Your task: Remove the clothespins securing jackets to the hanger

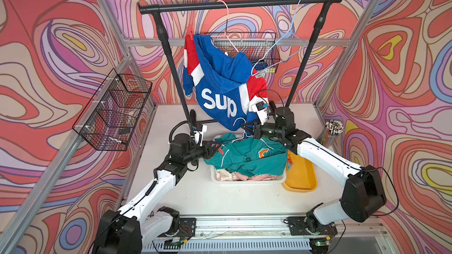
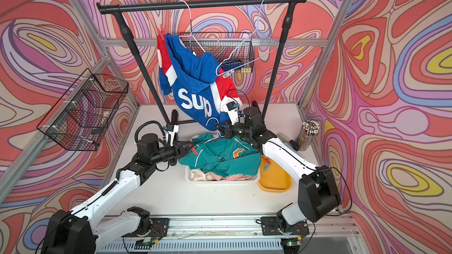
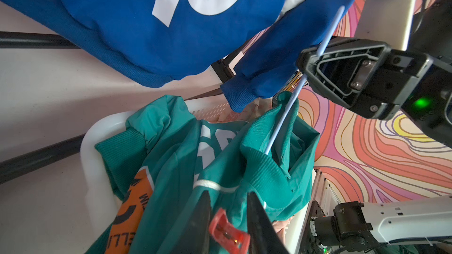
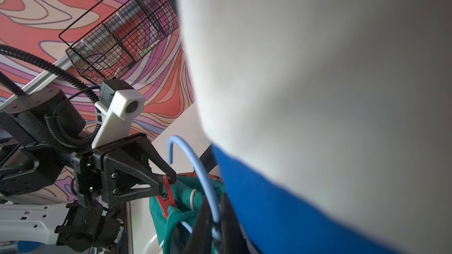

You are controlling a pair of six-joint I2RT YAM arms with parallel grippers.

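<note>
A teal jacket (image 1: 249, 156) lies over the white bin, a light blue hanger (image 4: 200, 171) running into its collar. My right gripper is shut on the hanger's thin wire just below the hook. At the jacket's left side a red clothespin (image 3: 229, 233) sits between the fingers of my left gripper. Those fingers stand apart on either side of it; whether both press on it, I cannot tell. In the right wrist view the clothespin (image 4: 165, 197) hangs at the left fingertips, against the teal cloth.
A blue "Sup" jacket (image 1: 219, 84) hangs from the rack (image 1: 242, 3), close behind my right gripper, with red clothespins (image 1: 189, 32) at its upper left. An empty blue hanger (image 1: 277, 42) hangs on the right. An orange tray (image 1: 301, 185) holding clips stands right of the bin (image 1: 249, 181).
</note>
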